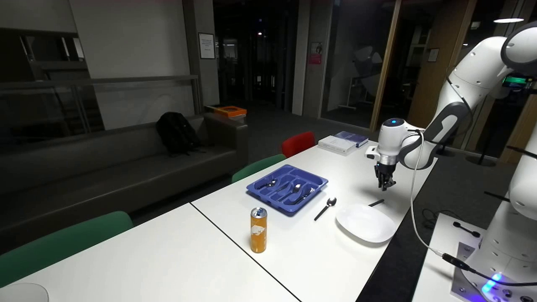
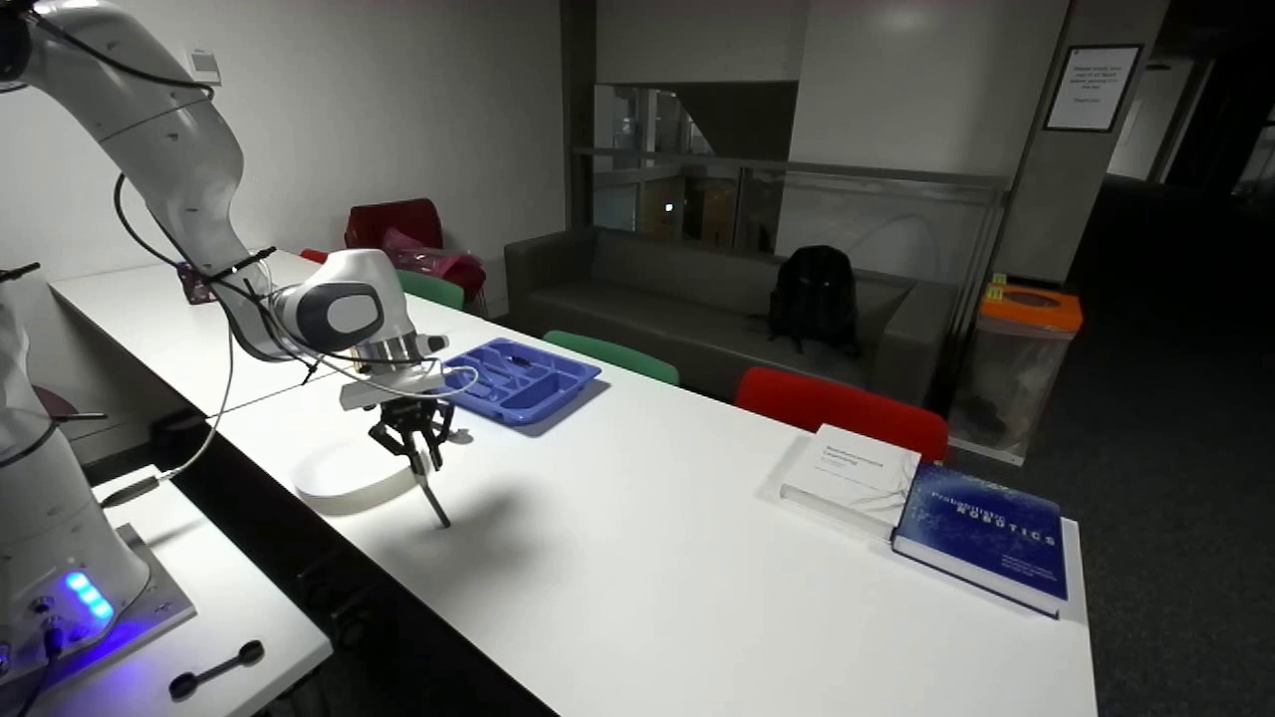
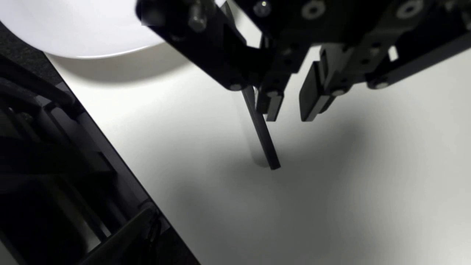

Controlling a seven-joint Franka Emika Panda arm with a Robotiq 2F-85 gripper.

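My gripper [image 1: 384, 188] hangs above the table beside the white plate [image 1: 366, 224]. In the wrist view a gap shows between its fingers, with nothing between them. A black utensil handle [image 3: 265, 139] lies on the table below, passing behind the left finger in that view. Its far end runs toward the plate and is partly hidden, so I cannot tell what kind of utensil it is. A spoon with a black handle [image 1: 326, 209] lies between the plate and the blue cutlery tray [image 1: 250, 189], which holds several utensils.
An orange can [image 1: 259, 231] stands upright near the table seam. Two books, one white [image 2: 851, 472] and one blue [image 2: 982, 532], lie at the far end. Open tabletop stretches between the books and the gripper. The table's edge is close to the plate.
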